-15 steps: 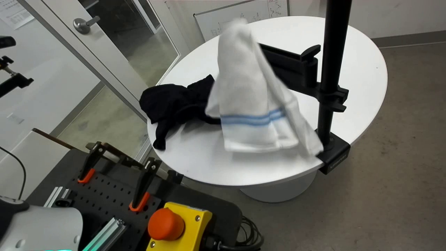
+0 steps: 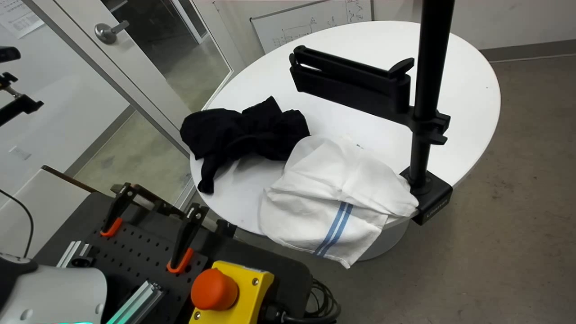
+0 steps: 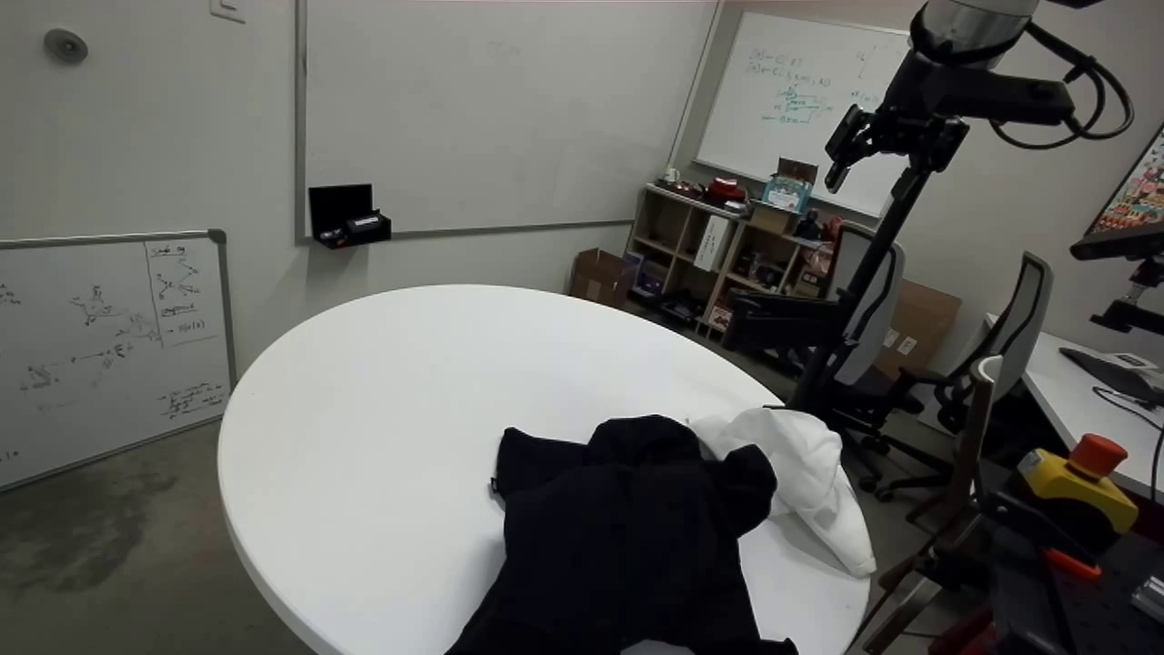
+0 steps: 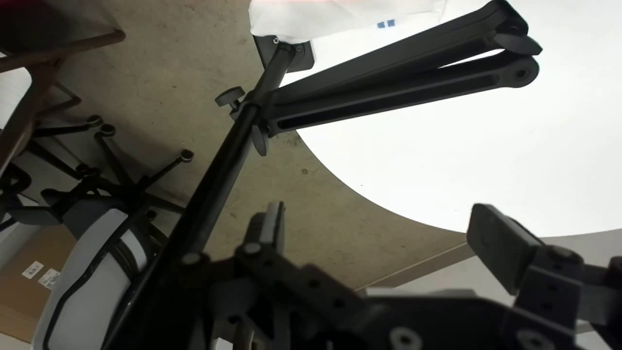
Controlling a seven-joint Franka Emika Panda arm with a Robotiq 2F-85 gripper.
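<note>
A white cloth with blue stripes [image 2: 345, 186] lies crumpled on the front of the round white table [image 2: 461, 81], its striped corner hanging over the edge. Beside it is a bunched black garment [image 2: 245, 132], which exterior view 2 shows spread toward the camera. My gripper is open in the wrist view, its fingers wide apart and nothing between them. Exterior view 2 has the gripper [image 3: 846, 158] high above the table, well clear of the cloth [image 3: 802, 464]. Only a strip of white cloth [image 4: 344, 17] shows at the top of the wrist view.
A black post [image 2: 429, 70] is clamped at the table's edge, right by the cloth, and its folded arm [image 2: 351, 86] reaches over the tabletop. A yellow box with an orange button [image 2: 232, 294] stands on the dark bench. The far side of the table is bare.
One second ago the white cloth hung upright in the air over the table. Now it has dropped and lies collapsed at the front edge. The black garment has stayed in place.
</note>
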